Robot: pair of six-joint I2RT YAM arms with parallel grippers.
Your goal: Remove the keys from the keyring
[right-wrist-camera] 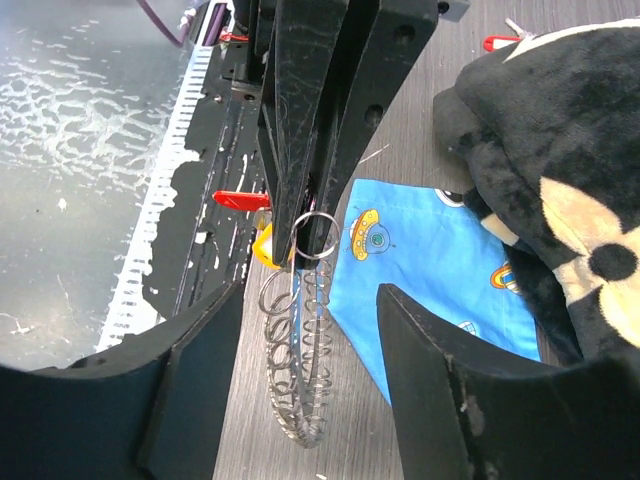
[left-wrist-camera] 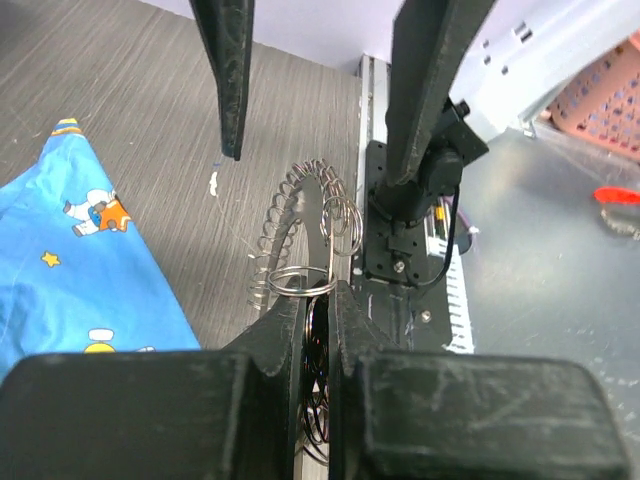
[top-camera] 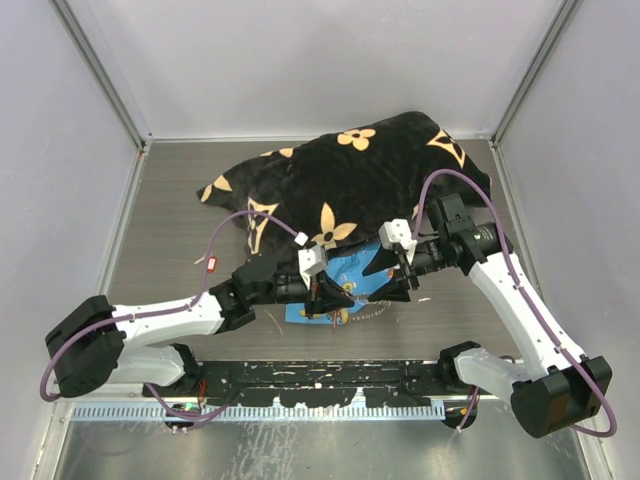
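My left gripper (top-camera: 341,298) is shut on the keyring (left-wrist-camera: 306,285), a metal ring with a long coiled-wire piece (right-wrist-camera: 298,380) hanging out past its fingertips over the table. Red and yellow items (right-wrist-camera: 240,199), which look like key covers, show beside the left fingers in the right wrist view. My right gripper (top-camera: 391,285) stands part open just right of the keyring, its fingers apart with the coiled wire between them; in the left wrist view they hover above and either side of it.
A blue printed cloth (right-wrist-camera: 430,290) lies beneath the grippers, with a black flowered blanket (top-camera: 330,180) behind. Small red items (top-camera: 211,264) lie at left. Bare table shows at both sides; the front edge is close.
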